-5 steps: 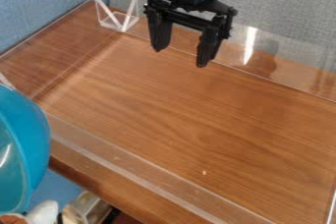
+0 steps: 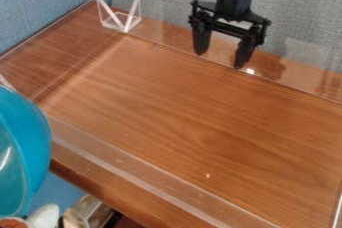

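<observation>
My black gripper (image 2: 219,48) hangs at the back of the wooden tray floor (image 2: 187,132), near the clear rear wall, right of centre at the top of the camera view. Its two fingers stand apart, open, and I see nothing between them.
A clear plastic piece (image 2: 118,17) sits in the back left corner. A turquoise bowl-like object (image 2: 24,147) is at the lower left, with small items (image 2: 87,215) below it. Low clear walls edge the tray. The wooden floor is otherwise clear.
The gripper has moved right and toward the back since about a second ago, appearing smaller now. Everything else looks unchanged.
</observation>
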